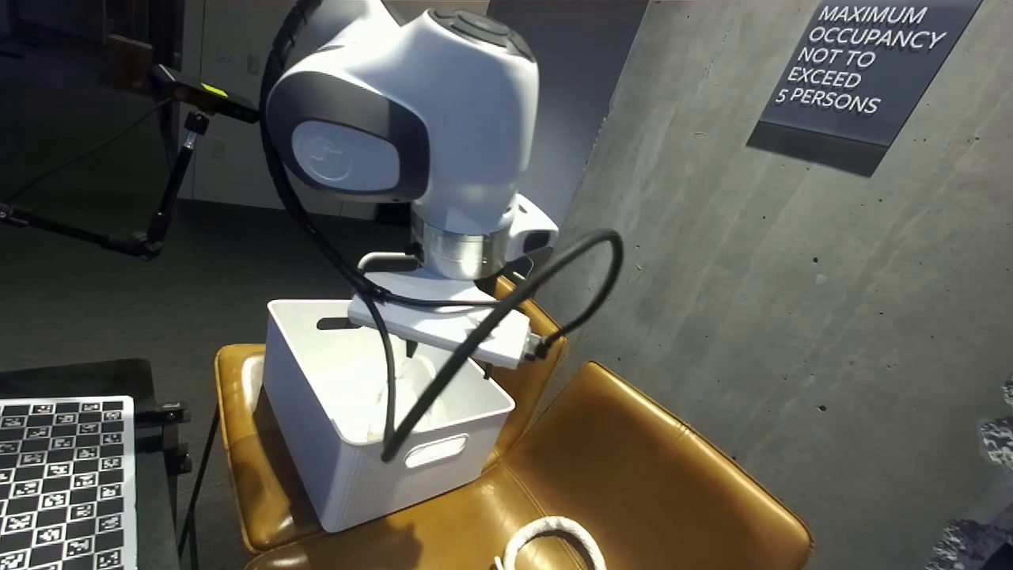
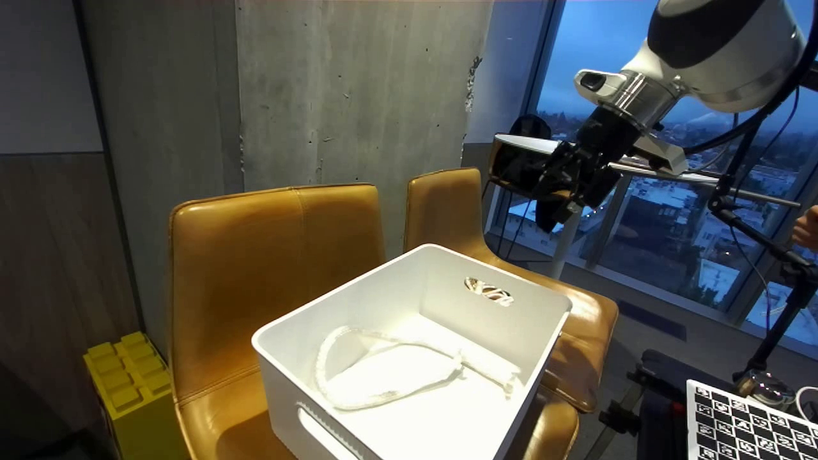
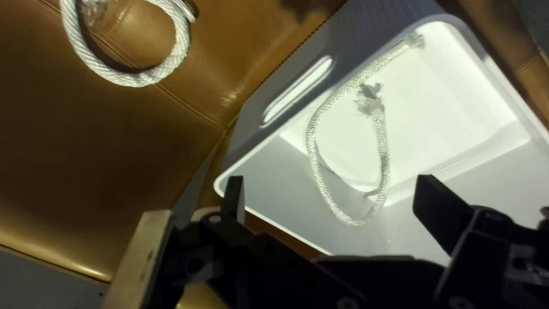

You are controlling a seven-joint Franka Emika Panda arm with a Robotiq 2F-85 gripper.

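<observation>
A white braided rope lies loosely looped inside the white box, both frayed ends showing. In exterior view 2, the same rope rests in the box. A second white rope is curled on the brown leather seat outside the box; it also appears as a rope at the bottom of exterior view 1. My gripper stands open above the box, its fingers wide apart with nothing between them. From exterior view 2, the gripper hangs higher than the box rim, clear of the rope.
The box sits on brown leather chairs against a concrete wall. A checkered board lies at the left. A camera on a stand is behind it. A yellow block stands on the floor.
</observation>
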